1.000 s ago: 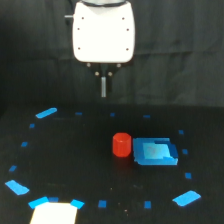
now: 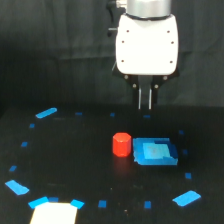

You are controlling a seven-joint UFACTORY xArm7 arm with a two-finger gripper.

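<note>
A red, roughly eight-sided block (image 2: pixel 122 144) stands on the black table. Close to its right lies a blue tray-like piece (image 2: pixel 170 160) with a lighter blue patch (image 2: pixel 155 152) inside its border; whether it is hollow is hard to tell. My gripper (image 2: pixel 145 106) hangs above and behind these two, pointing straight down. A dark gap shows between its two thin fingers, and nothing is held there.
Light blue strips lie at the far left (image 2: pixel 46 113), near left (image 2: pixel 16 187) and right (image 2: pixel 186 198). A pale sheet (image 2: pixel 54 213) is at the front edge. Small blue squares dot the otherwise clear table.
My gripper has moved right and slightly lower, from left of the red block to above the blue piece. Two separated fingers show now, where one showed before. The table objects stayed put.
</note>
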